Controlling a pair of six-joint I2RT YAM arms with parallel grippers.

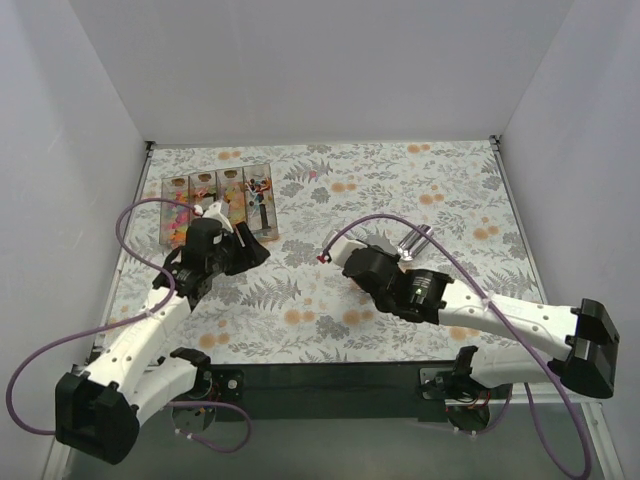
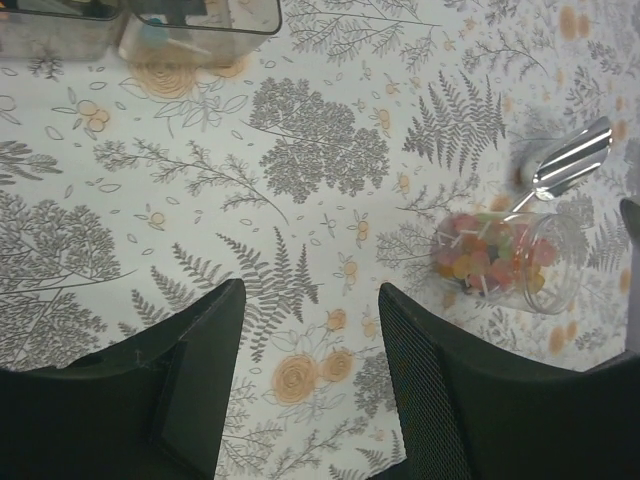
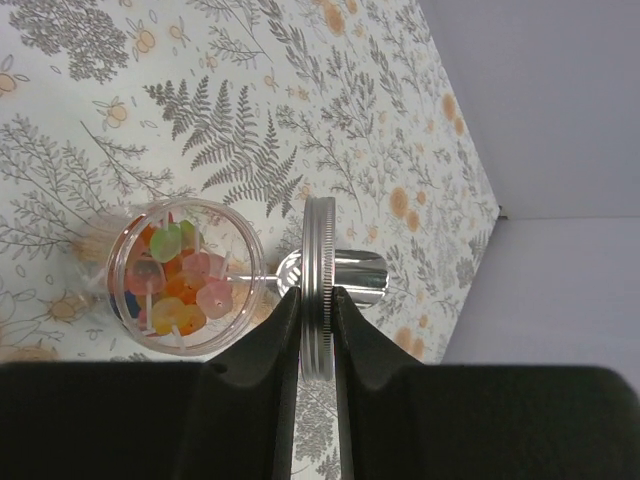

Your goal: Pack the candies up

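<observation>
A clear jar (image 2: pixel 540 260) full of colourful candies (image 3: pixel 172 290) stands on the floral mat at the right of centre, mostly hidden by my right arm in the top view. My right gripper is shut on a silver lid (image 3: pixel 318 225), held above the mat beside the jar's open mouth. A metal scoop (image 2: pixel 570 160) lies just beside the jar. My left gripper (image 1: pixel 245 250) hangs open and empty over the mat, just below a clear compartment tray (image 1: pixel 175 185) with assorted candies at the upper left.
White walls (image 1: pixel 320 70) enclose the mat (image 1: pixel 300 280) at the back and sides. The mat's middle and back right are mostly clear.
</observation>
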